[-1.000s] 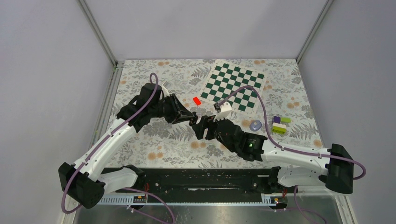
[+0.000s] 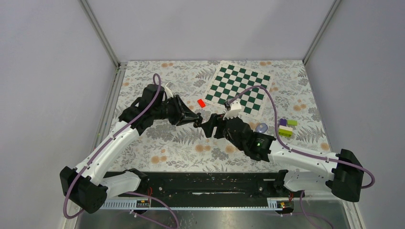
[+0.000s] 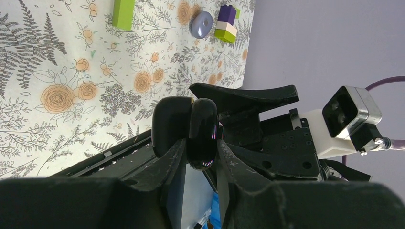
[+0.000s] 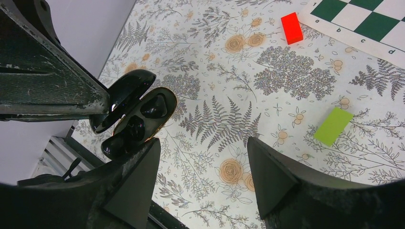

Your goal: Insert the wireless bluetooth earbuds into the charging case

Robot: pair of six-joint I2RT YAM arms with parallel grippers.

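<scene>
Held up over the middle of the mat is the glossy black charging case [image 2: 197,121], with my left gripper shut on it. In the right wrist view the case [image 4: 139,125] has its lid raised, and dark glossy shapes sit in its inner part; whether these are earbuds or empty wells I cannot tell clearly. My right gripper stands open just to the right of the case, nothing between its fingers.
A red block [image 4: 292,28] and checkerboard [image 2: 237,88] lie behind, a green block [image 4: 333,126] beneath. To the right are a purple ring [image 2: 261,128] and stacked bricks [image 2: 285,130]. The front of the mat is mostly clear.
My right gripper has moved slightly right and up in the top view, away from the case. The left gripper and case have barely moved.
</scene>
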